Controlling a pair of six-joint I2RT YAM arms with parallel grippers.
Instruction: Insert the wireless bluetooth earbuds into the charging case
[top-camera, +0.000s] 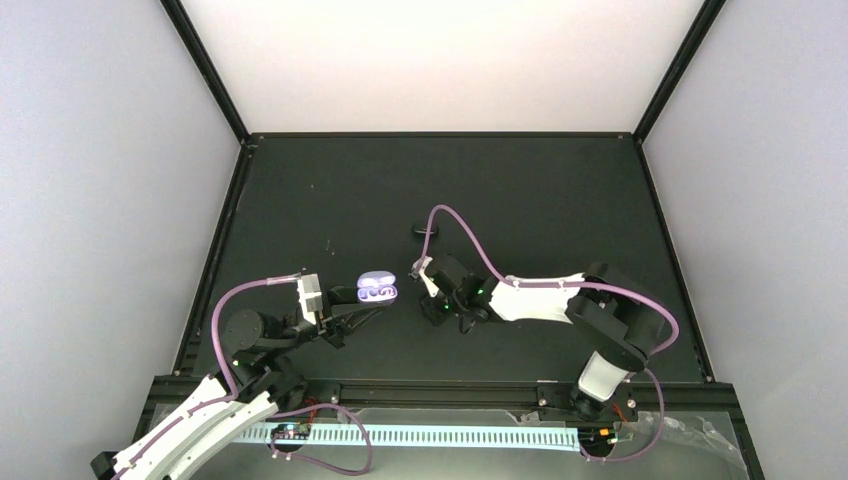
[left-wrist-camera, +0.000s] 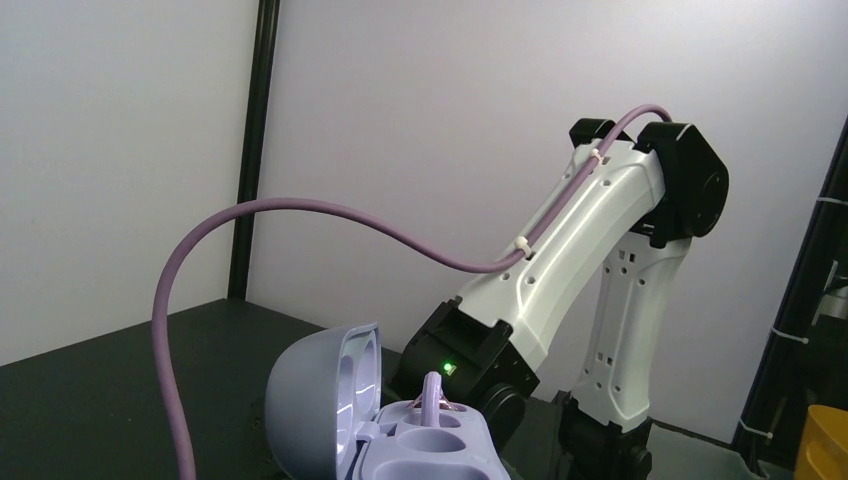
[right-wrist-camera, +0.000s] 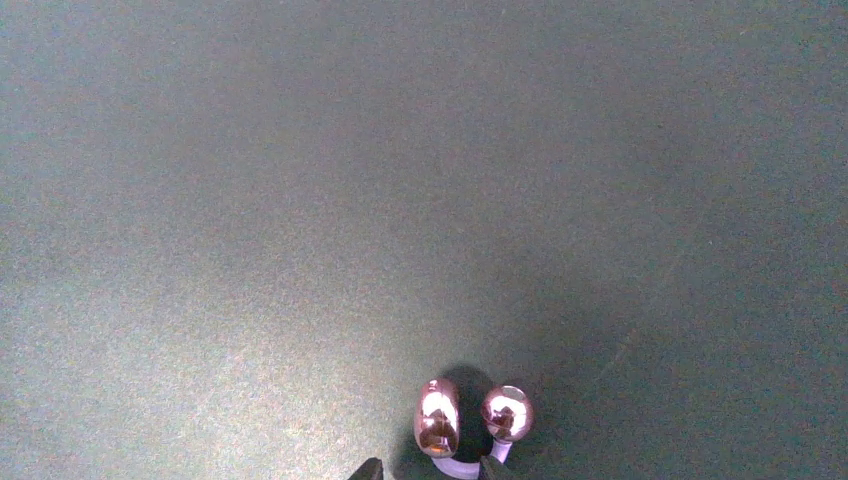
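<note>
The lilac charging case (top-camera: 377, 292) is held by my left gripper (top-camera: 368, 302), shut on it above the table, its lid open. In the left wrist view one clip-shaped lilac earbud (left-wrist-camera: 431, 400) stands in the case (left-wrist-camera: 425, 460). The other earbud (right-wrist-camera: 437, 418), with two shiny pink ends and a lilac band, lies on the dark tabletop at the bottom of the right wrist view. My right gripper is at this earbud with its fingertips (right-wrist-camera: 370, 469) apart; the right one overlaps the band. From above, the right arm hides this earbud.
A small black object (top-camera: 425, 231) lies on the table beyond the right gripper. The purple cable (top-camera: 470, 232) of the right arm arches over the table. Most of the black tabletop (top-camera: 560, 200) is clear.
</note>
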